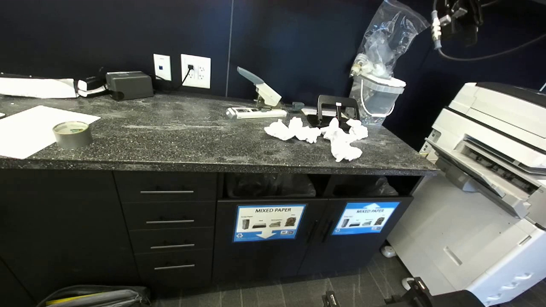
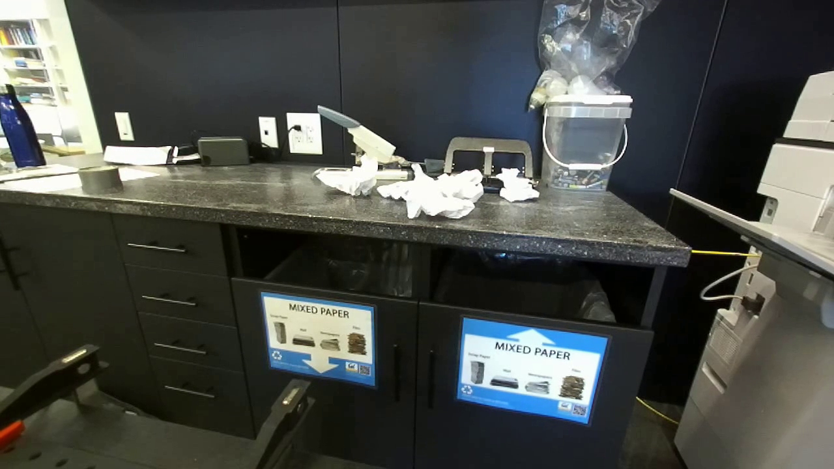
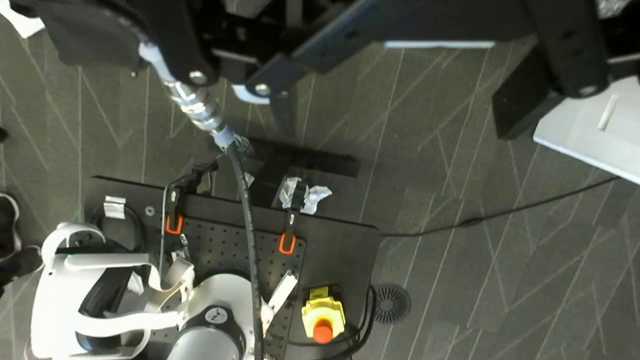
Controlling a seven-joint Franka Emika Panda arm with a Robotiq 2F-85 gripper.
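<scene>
White crumpled papers (image 1: pixel 341 140) lie in a loose row on the dark counter (image 1: pixel 194 146), in front of a black hole punch (image 1: pixel 338 108). Exterior view 2 shows the same crumpled papers (image 2: pixel 442 194) near the counter's front edge. My gripper is open in the wrist view, its dark fingers (image 3: pixel 528 93) wide apart with only floor between them. A dark part of the arm (image 1: pixel 460 25) hangs at the top right of exterior view 1, high above the counter and away from the papers.
Beneath the counter are two open bin slots (image 2: pixel 520 285) above mixed-paper signs. A lidded clear bucket (image 2: pixel 584 144), a stapler (image 1: pixel 263 97) and a tape roll (image 1: pixel 72 134) stand on top. The printer (image 1: pixel 476 204) is at the right. The counter's middle left is clear.
</scene>
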